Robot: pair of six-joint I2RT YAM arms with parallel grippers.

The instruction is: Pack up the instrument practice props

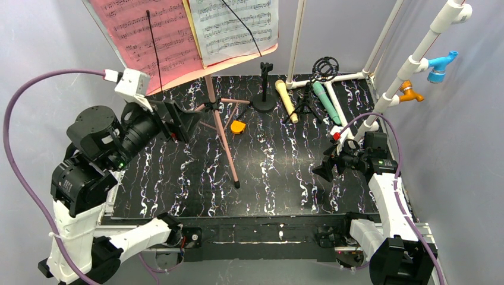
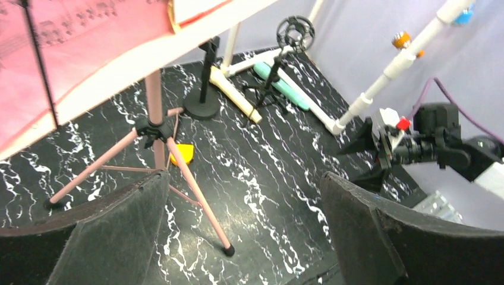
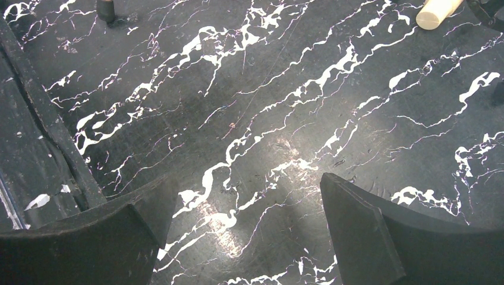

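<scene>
A pink music stand [image 1: 211,89] on tripod legs stands at the left of the table, holding sheets of music [image 1: 235,27]. Raised beside its ledge, my left gripper [image 1: 181,123] is open and empty; its wrist view looks down on the stand legs [image 2: 196,193]. A yellow microphone [image 1: 286,100], a green microphone [image 1: 325,102], a small black tripod [image 1: 304,107] and a black round-based stand [image 1: 264,102] are grouped at the back. Near the stand legs lies an orange-yellow piece [image 1: 238,127]. Low at the right, my right gripper [image 1: 330,166] hangs open over bare tabletop.
White pipes [image 1: 404,74] with a blue tap [image 1: 438,65] and an orange tap [image 1: 410,91] rise at the right. More white pipe [image 1: 342,78] runs along the back. The front middle of the black marbled table [image 1: 273,178] is clear.
</scene>
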